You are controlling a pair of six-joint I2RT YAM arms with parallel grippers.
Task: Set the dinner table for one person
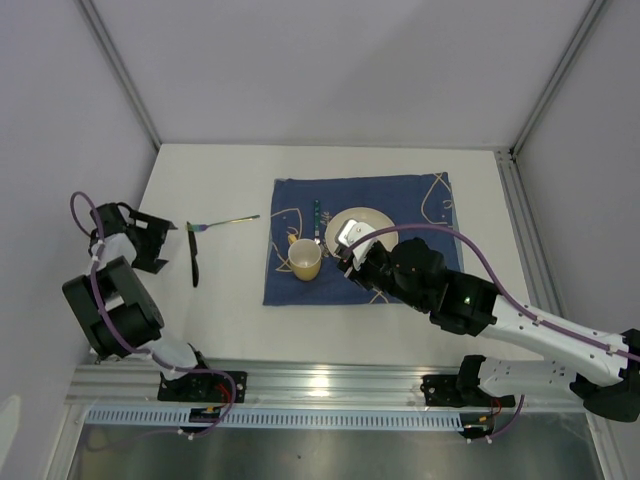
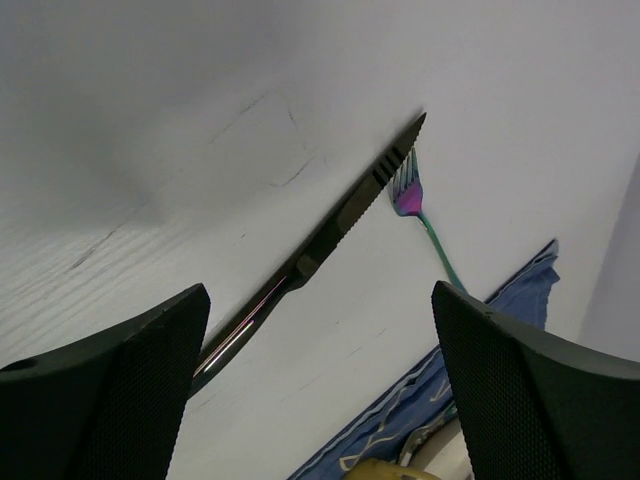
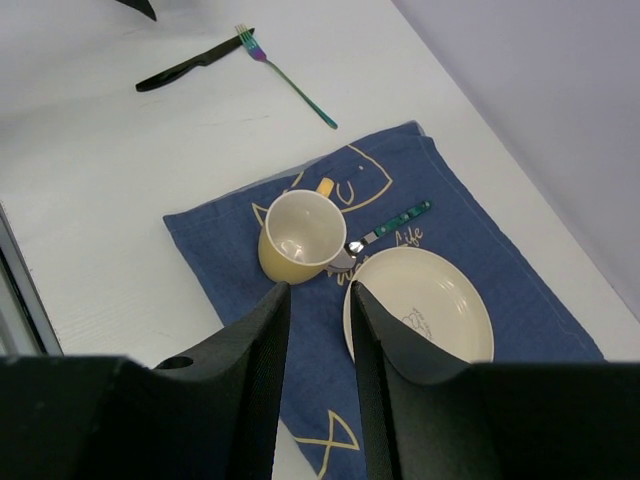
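A black knife [image 1: 194, 258] and an iridescent fork [image 1: 225, 222] lie on the bare left of the table. My left gripper [image 1: 160, 243] hovers left of the knife; in the left wrist view its fingers stand wide apart, the knife between and beyond them, nothing held. On the blue mat [image 1: 290, 290] are a cream mug [image 3: 301, 240], a spoon with a green handle [image 3: 398, 221] and a cream plate [image 3: 420, 305]. My right gripper is above the mat near plate and mug, fingers part open with nothing seen between them.
The white table [image 1: 220, 320] is clear in front of and behind the knife and fork. Walls and metal rails [image 1: 530, 240] edge the table; the right arm reaches across the front right.
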